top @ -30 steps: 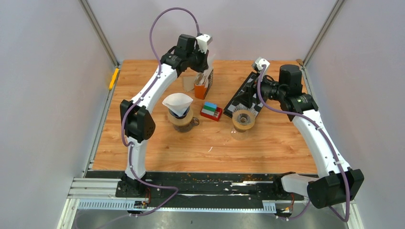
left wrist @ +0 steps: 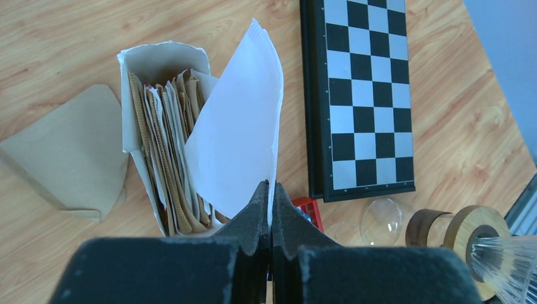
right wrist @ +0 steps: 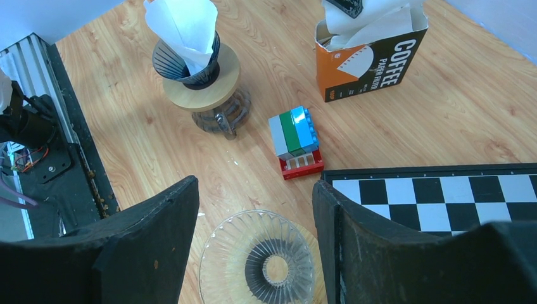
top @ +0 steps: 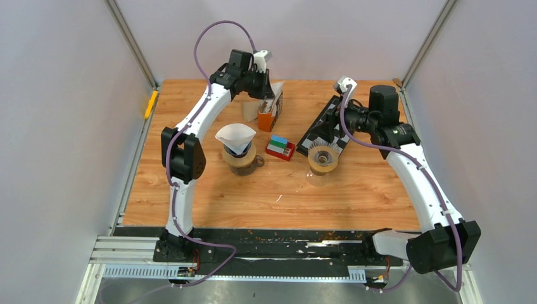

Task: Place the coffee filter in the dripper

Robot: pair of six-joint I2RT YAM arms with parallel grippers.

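My left gripper is shut on the edge of a white paper filter (left wrist: 237,126), which leans out of the orange filter box (right wrist: 345,69). Its thin edge runs down between the two fingertips. Brown and white filters (left wrist: 168,152) stay packed in the box. A clear ribbed dripper (right wrist: 231,253) with a wooden collar stands on a glass server at the right, as the top view shows. Above it and behind, my right gripper holds its fingers wide apart with nothing between them. A second, dark dripper (right wrist: 168,60) on the left carafe contains a white filter (right wrist: 183,28).
A red tray (top: 280,152) with coloured blocks sits between the two drippers. The checkered board (left wrist: 370,95) lies behind the clear dripper. One brown filter (left wrist: 79,149) rests flat beside the box. Bare wood (top: 266,206) spans the table's front.
Over the last second my left gripper has lowered toward the filter box and shifted slightly left. The right arm is nearly still, and the drippers have not moved.
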